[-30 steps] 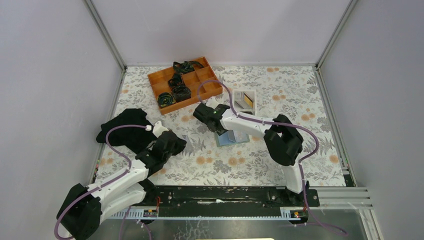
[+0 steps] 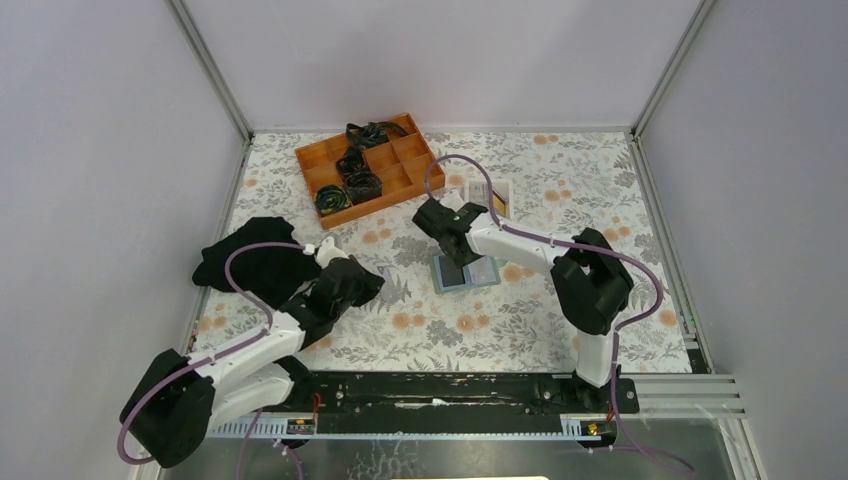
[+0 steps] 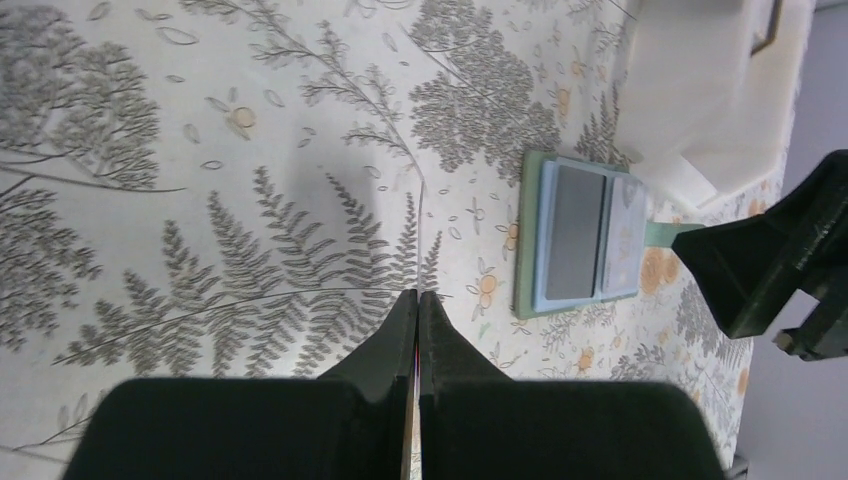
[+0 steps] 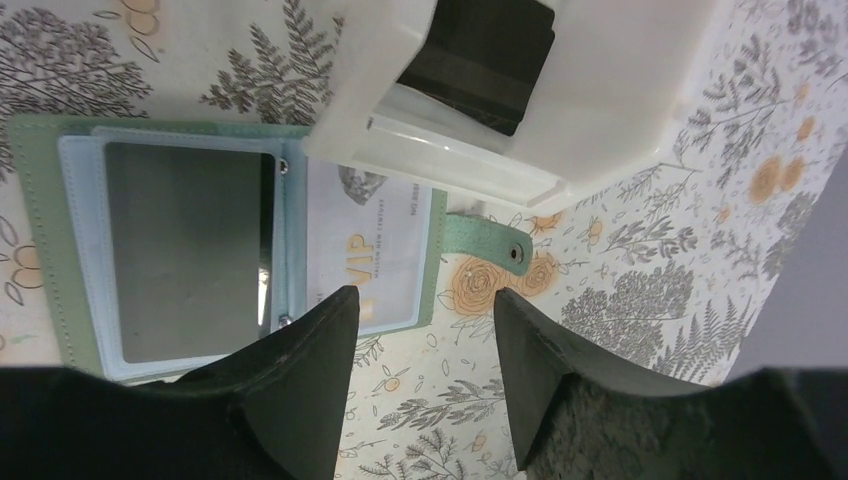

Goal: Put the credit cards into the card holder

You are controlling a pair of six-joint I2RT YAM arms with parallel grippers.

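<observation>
The card holder lies opened flat, green outside and blue inside, with a dark grey panel in its left half and a white card marked VIP in its right half. Over the holder, my right gripper has its fingers apart and nothing between them. To the left of the holder, my left gripper is shut, pinching a thin card seen nearly edge-on. In the top view that card shows as a pale patch by the fingertips.
Behind the holder stands a white box with a dark card inside. A brown compartment tray with dark coiled items is at the back left. Black cloth lies at the left edge. The table's front middle is clear.
My right gripper has shifted right over the holder. The holder's left half looked pale blue and now shows the dark panel. My left gripper has edged right with its card.
</observation>
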